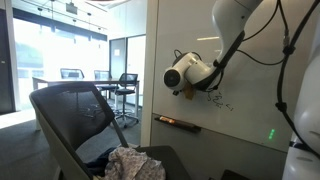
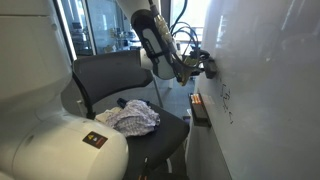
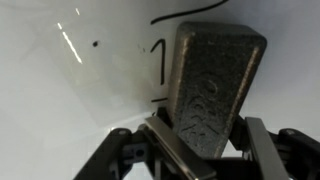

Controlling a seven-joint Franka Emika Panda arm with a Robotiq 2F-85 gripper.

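Note:
A dark grey block-shaped eraser [image 3: 212, 80] is gripped in my gripper, which is shut on it in the wrist view. Its long body reaches up from the fingers against the whiteboard, with black marks [image 3: 160, 60] just to its left. In exterior view 1 the gripper is up at the whiteboard [image 1: 240, 65], mostly hidden behind the wrist. Black writing [image 1: 218, 100] shows below and to the right of the gripper. From exterior view 2 the gripper [image 2: 200, 65] is at the board's surface, and faint writing [image 2: 226, 100] lies below and to the right of it.
A ledge with a dark and orange item [image 1: 178, 124] runs along the board below the arm. Before the board stands a black chair [image 1: 75, 120] with a patterned cloth [image 1: 132, 163] on its seat. A cable [image 1: 265, 62] loops beside the arm.

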